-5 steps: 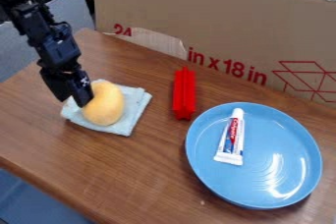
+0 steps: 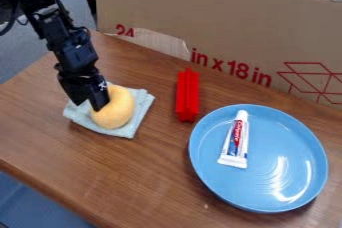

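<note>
My black gripper (image 2: 94,96) reaches down from the upper left onto a round yellow-orange object (image 2: 115,110), touching or very near its left side; whether the fingers are open or shut on it is hidden. The yellow object rests on a folded pale blue-white cloth (image 2: 138,96) on the wooden table (image 2: 147,172).
A red bar-shaped object (image 2: 187,95) lies right of the cloth. A blue plate (image 2: 283,177) at the right holds a white toothpaste tube (image 2: 235,137). A large cardboard box (image 2: 227,32) stands along the back. The front middle of the table is clear.
The gripper and arm have shifted slightly to the right, and the yellow object appears slightly moved or tilted on the cloth.
</note>
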